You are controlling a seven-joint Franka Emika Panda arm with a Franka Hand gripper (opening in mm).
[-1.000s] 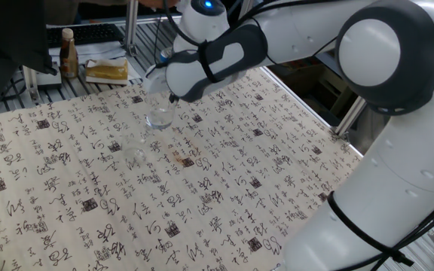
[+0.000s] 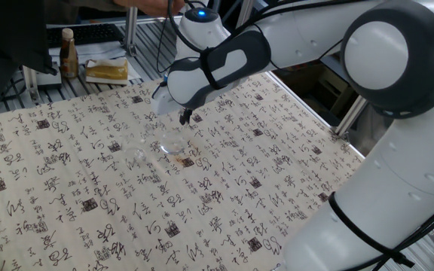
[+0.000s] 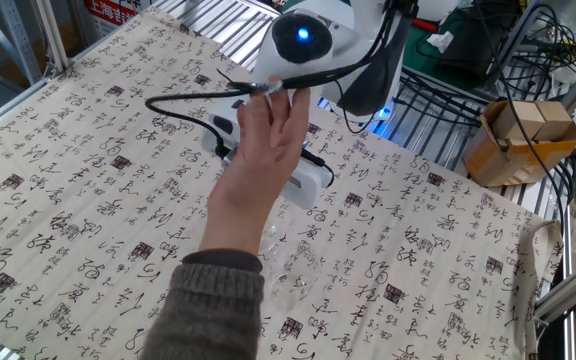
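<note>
A clear, glass-like vessel (image 2: 173,143) shows faintly below and beside the gripper in exterior view 1, close to a brownish mark on the cloth. To its left on the cloth is a second clear object (image 2: 135,155), hard to make out. My gripper (image 2: 185,117) points down over the far part of the table, and only a dark fingertip shows. Whether its fingers are open or touch the vessel cannot be seen. In exterior view 2 a person's hand (image 3: 258,150) covers much of the gripper's white body (image 3: 306,187); faint clear outlines (image 3: 293,270) lie beyond the sleeve.
A cream cloth with black writing (image 2: 126,218) covers the table, its near part clear. Behind it stand a sauce bottle (image 2: 68,54) and a yellow packet (image 2: 107,71). A cardboard box (image 3: 523,140) sits at the right in exterior view 2. Cables hang around the arm.
The gripper has tilted and shifted slightly to the right and lower. The clear vessel, earlier right under the gripper, now appears further right and nearer the brownish mark. The other clear object stays put.
</note>
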